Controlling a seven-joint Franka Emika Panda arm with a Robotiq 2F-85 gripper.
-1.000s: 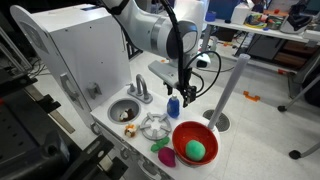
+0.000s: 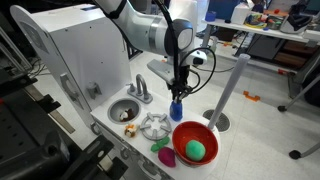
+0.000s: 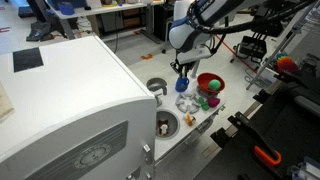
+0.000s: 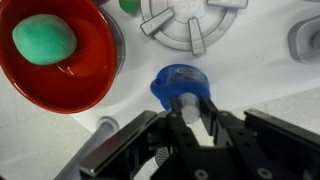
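Note:
A blue object with a pale rounded top is between the red bowl and the grey stove burner. My gripper points down over it and is shut on its pale knob, seen between the dark fingers in the wrist view. In the second exterior view the blue object shows just below the gripper. Whether its base touches the counter cannot be made out. A green round item lies in the red bowl.
Left of the burner is a round sink with small items in it and a faucet behind. A grey post rises right of the arm. Purple and green pieces lie near the front edge.
My gripper has come lower and slightly left onto the blue object's top, which showed more clearly before. The blue object now appears a little further right and nearer the bowl.

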